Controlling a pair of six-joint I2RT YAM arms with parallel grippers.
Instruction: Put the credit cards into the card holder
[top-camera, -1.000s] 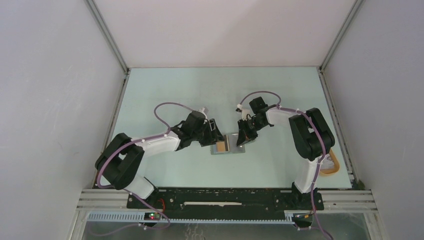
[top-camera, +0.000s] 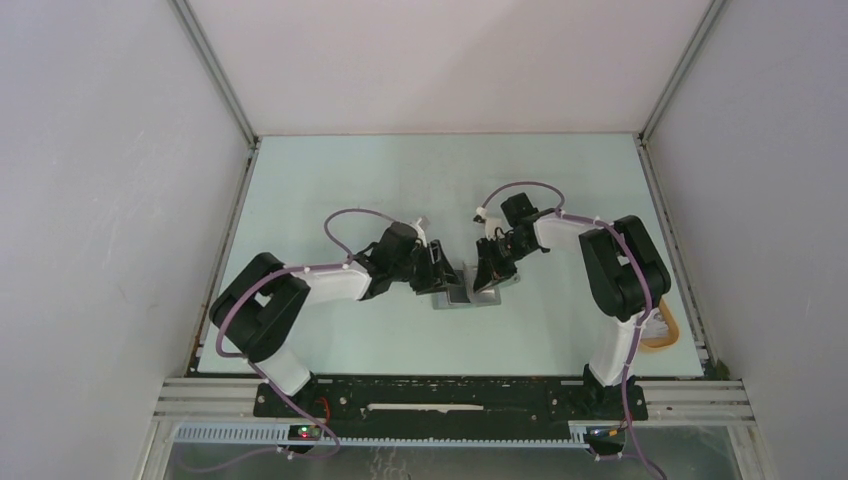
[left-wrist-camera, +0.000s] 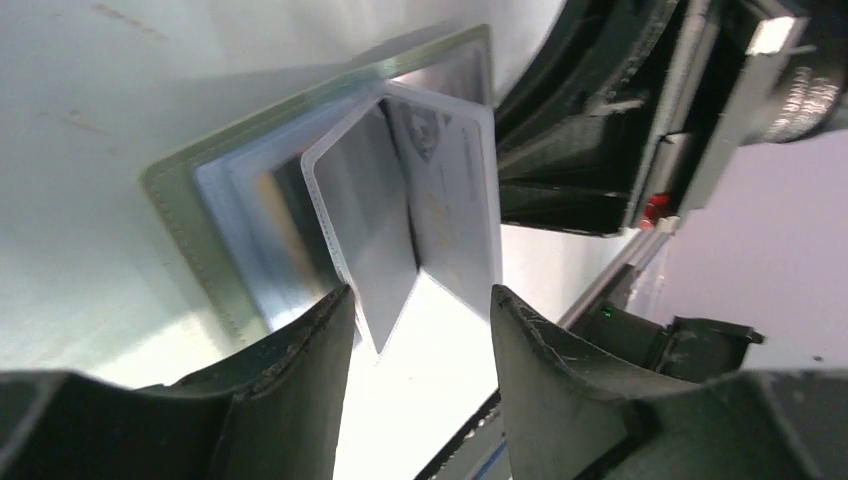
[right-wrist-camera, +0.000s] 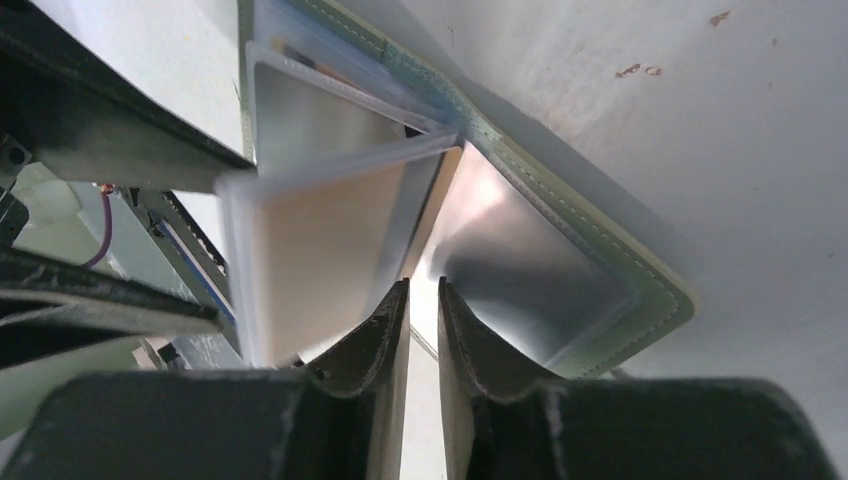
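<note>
The open card holder (top-camera: 468, 304), green-edged with clear plastic sleeves, lies flat between my two grippers. Raised off its pages, sleeve leaves (left-wrist-camera: 365, 215) stand between the spread fingers of my left gripper; firm contact with both fingers does not show. A tan card-like piece (right-wrist-camera: 335, 235) shows through a raised sleeve in the right wrist view. My right gripper is narrowly open over the holder's other half, a clear sleeve (right-wrist-camera: 520, 250) lying just beyond its tips. Nothing shows between those fingers.
An orange-brown tray (top-camera: 656, 342) with pale contents stands by the table's right edge, partly behind my right arm. The two grippers are very close together. The table (top-camera: 400, 165) behind them is bare.
My left gripper has moved right, and the holder has shifted slightly right. The tan area on its left half, visible before from above, now shows dark. The right gripper has barely moved.
</note>
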